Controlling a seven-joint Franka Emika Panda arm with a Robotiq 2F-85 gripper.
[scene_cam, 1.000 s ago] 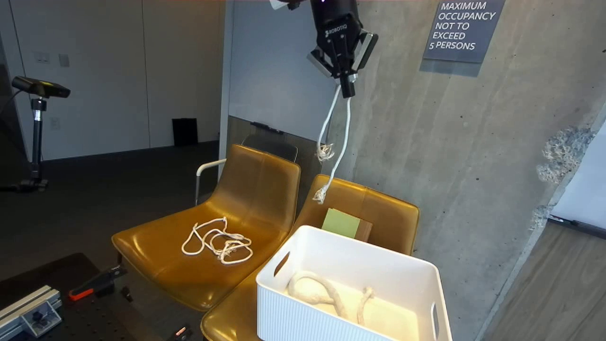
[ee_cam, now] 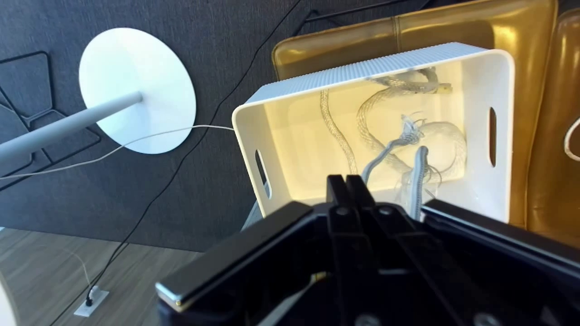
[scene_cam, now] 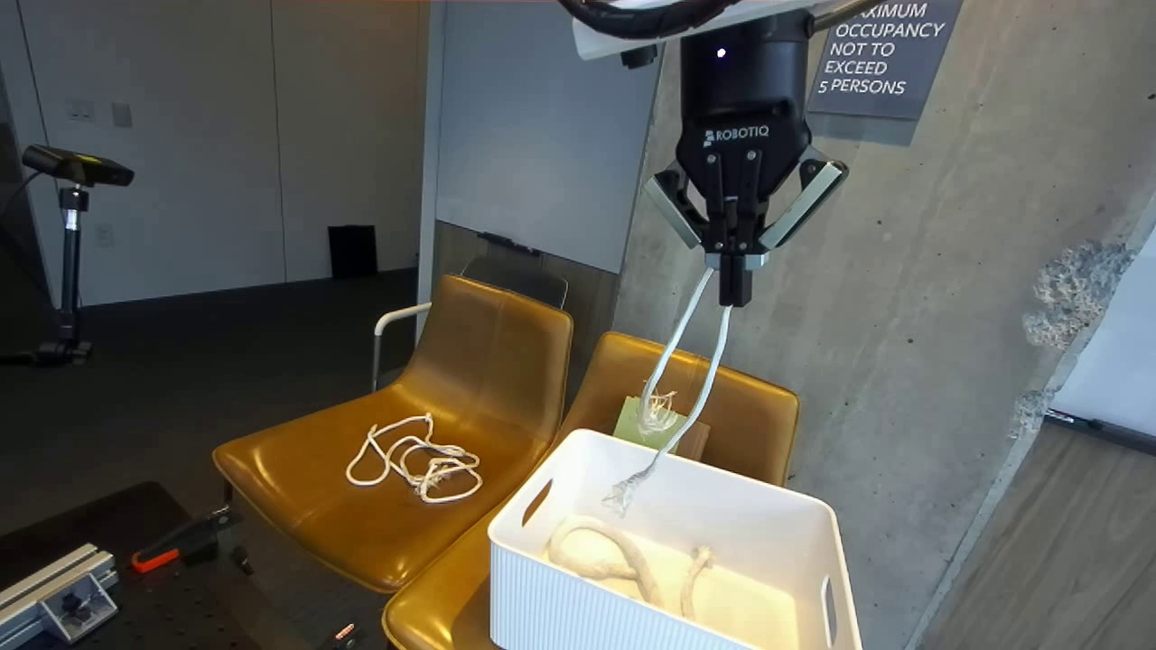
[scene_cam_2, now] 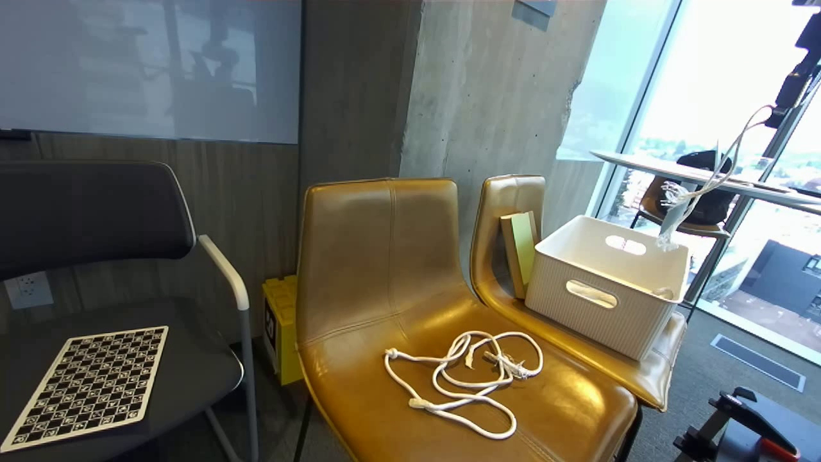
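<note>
High over the white bin's back side, my gripper points down, its fingers closed on a white rope. Two strands of that rope hang from the fingers, both with frayed ends. One end dangles over the inside of the white bin; the other hangs near the bin's back rim. In the wrist view the strands show beyond the fingertips, above the bin floor. A thicker rope lies curled inside the bin. Another white rope lies loosely looped on the seat of the neighbouring tan chair.
The bin stands on a second tan chair, with a green book or box leaning behind it. A round white table base and cables are on the floor. Clear air surrounds the arm above the bin.
My gripper has moved right and lower in exterior view 1, carrying the hanging rope from above the chair back to over the bin. The bin and the chair's rope have stayed put.
</note>
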